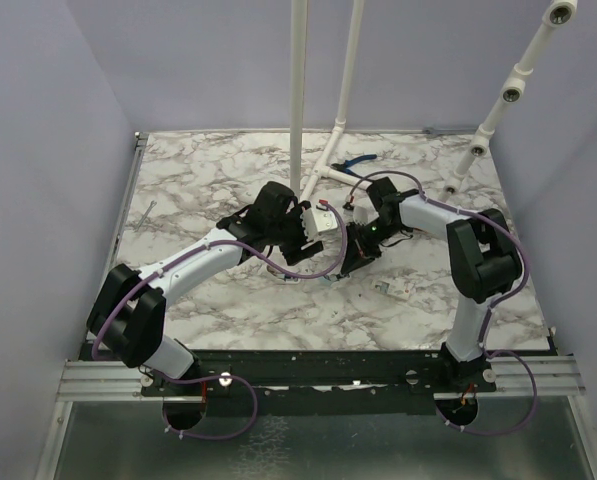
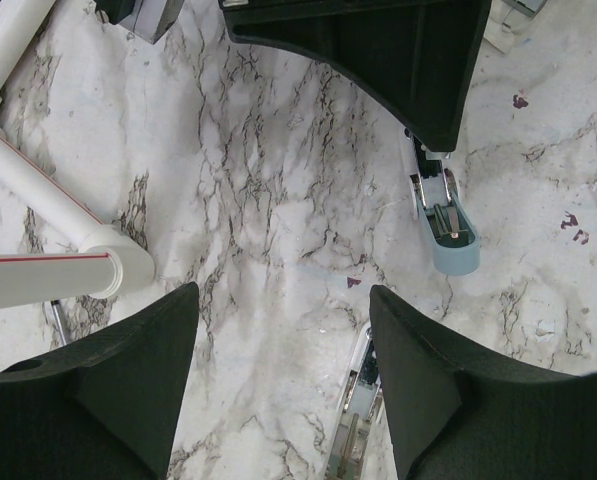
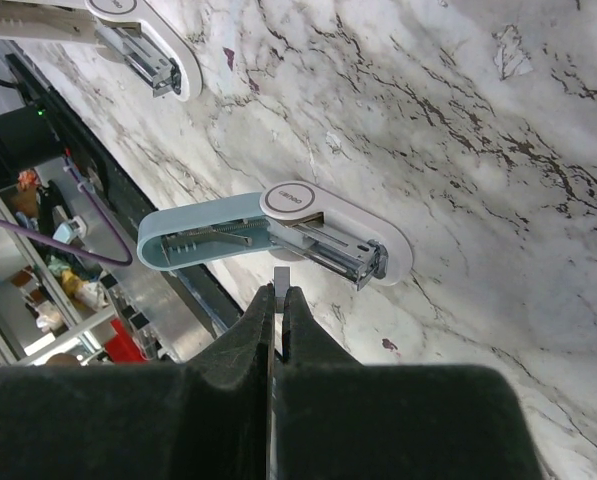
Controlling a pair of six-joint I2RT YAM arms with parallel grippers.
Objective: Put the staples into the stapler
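Observation:
In the right wrist view, a stapler with a light blue base (image 3: 203,228) and a white part lies folded open on the marble top, its metal magazine (image 3: 338,250) exposed. My right gripper is shut just beside its hinge, with a small grey piece, seemingly a staple strip (image 3: 282,280), showing at the fingertips. The left wrist view has the blue stapler end (image 2: 455,256) under the right gripper's tip. My left gripper stands open and empty, a second, paler stapler (image 2: 350,425) lying near its right finger.
White pipes (image 1: 325,160) rise behind the work area, with blue-handled pliers (image 1: 354,161) beside them. A pale flat item (image 1: 393,290) lies to the right. A thin metal tool (image 1: 145,215) is at the far left; the front left marble is clear.

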